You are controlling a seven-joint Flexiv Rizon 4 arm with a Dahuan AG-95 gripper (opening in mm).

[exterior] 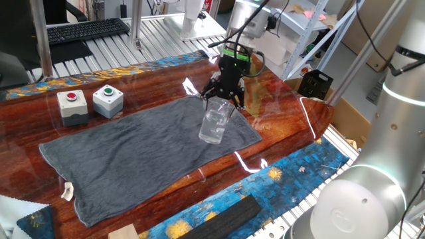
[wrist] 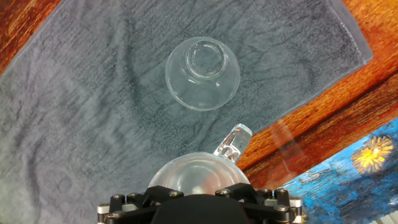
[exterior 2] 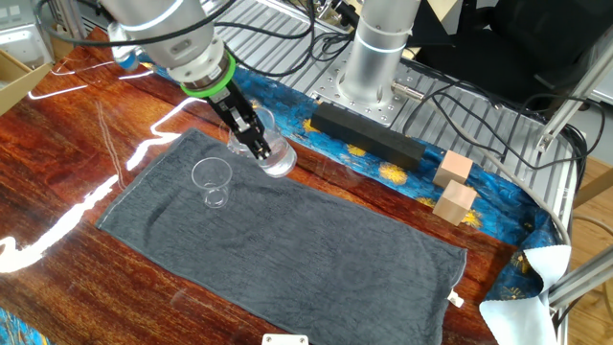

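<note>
A clear glass mug (wrist: 193,174) with its handle out to one side sits between the fingers of my gripper in the wrist view. The gripper is shut on it. In exterior view 2 the mug (exterior 2: 279,161) leans along the line of the gripper (exterior 2: 251,136), its base toward the robot's side of the towel. A second clear glass (wrist: 202,93), without a handle, stands on the dark grey towel (wrist: 93,81); in exterior view 2 this glass (exterior 2: 213,177) is left of the mug. From exterior view 1 the mug (exterior: 212,127) and glass overlap and are hard to separate.
Two button boxes, one red (exterior: 72,106) and one green (exterior: 108,99), stand beyond the towel. A black bar (exterior 2: 367,137) and two wooden blocks (exterior 2: 454,201) lie along the robot's side. Most of the towel (exterior 2: 316,254) is bare.
</note>
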